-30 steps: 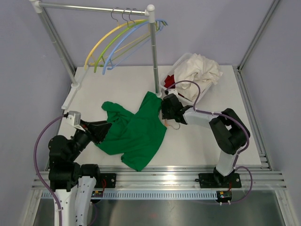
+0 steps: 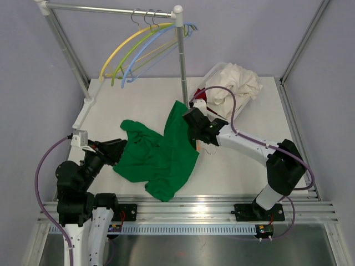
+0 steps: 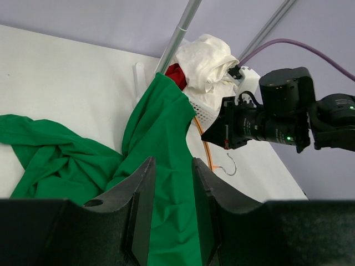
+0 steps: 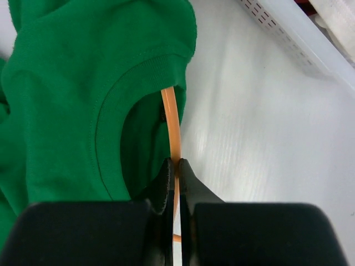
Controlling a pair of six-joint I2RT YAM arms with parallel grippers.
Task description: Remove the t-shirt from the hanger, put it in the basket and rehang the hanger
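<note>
The green T-shirt is spread over the white table, its collar end raised toward my right gripper. An orange hanger comes out of the neck opening and passes between the right fingertips, which are shut on it. In the left wrist view the hanger slants down from the collar, its wire hook hanging free below the right gripper. The rest of the hanger is hidden in the shirt. My left gripper is partly open beside the shirt's left edge, with nothing between its fingers.
A rack post rises behind the shirt, with yellow, green and blue hangers on its rail. A white basket holding pale and red cloth stands at the back right. Bare table lies at the front right.
My right arm has risen and moved slightly left, bringing up the hanger and the shirt's collar end. Over the last second the left gripper has shifted slightly left.
</note>
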